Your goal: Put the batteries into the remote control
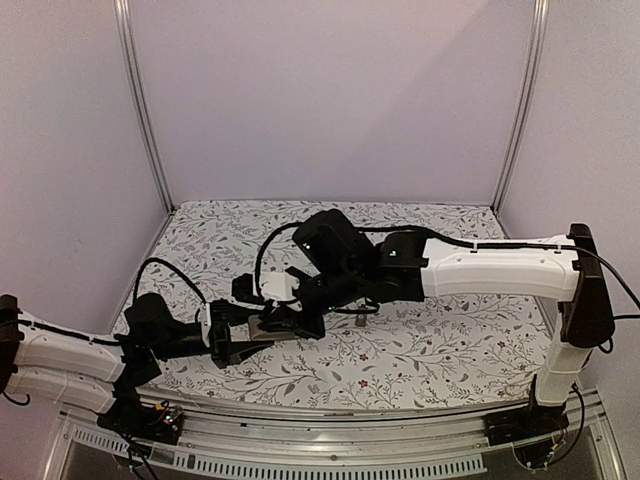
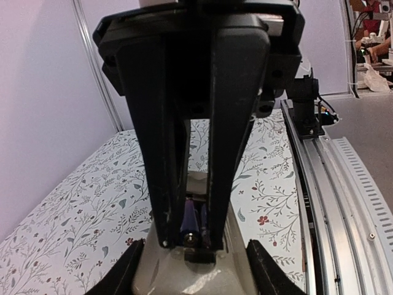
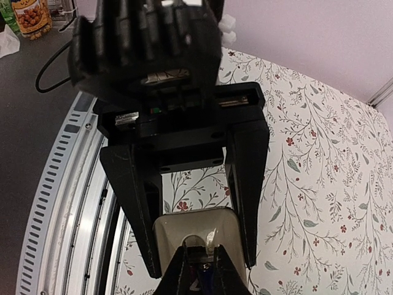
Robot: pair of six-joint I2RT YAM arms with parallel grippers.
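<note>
The remote control (image 1: 262, 328) is pale grey and held off the table, with its open battery compartment in view. My left gripper is shut on its sides. A dark purple-blue battery (image 2: 189, 222) lies in the compartment, its metal end towards the left wrist camera. Beside it a second dark battery (image 2: 204, 215) shows partly, mostly hidden by a finger. My right gripper reaches in at the compartment, its fingertips on either side of a dark blue battery (image 3: 204, 279) and shut on it. How deep each battery sits cannot be told.
A small grey-brown object (image 1: 361, 320) lies on the flowered table (image 1: 420, 360) below the right arm. Metal rails (image 1: 300, 448) run along the front edge. Most of the tabletop is clear, and the two grippers are very close together.
</note>
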